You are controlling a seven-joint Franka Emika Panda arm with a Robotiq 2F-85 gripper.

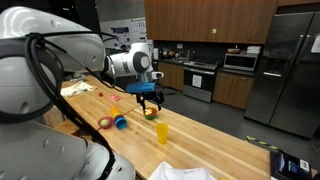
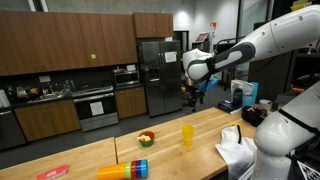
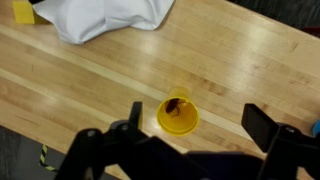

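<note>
A yellow cup stands upright on the wooden table in the wrist view, its open top facing the camera and something small and dark inside it. My gripper is open above, a dark finger on either side of the cup in that view, with nothing held. From exterior view 1 the cup sits apart from the gripper, which hangs farther back, near a bowl of colourful items. Exterior view 2 has the cup to the right of that bowl.
A white cloth lies near the table's front edge. An orange and multicoloured cylinder and a pink item lie to the left in exterior view 2. Bare tabletop extends right of the cup.
</note>
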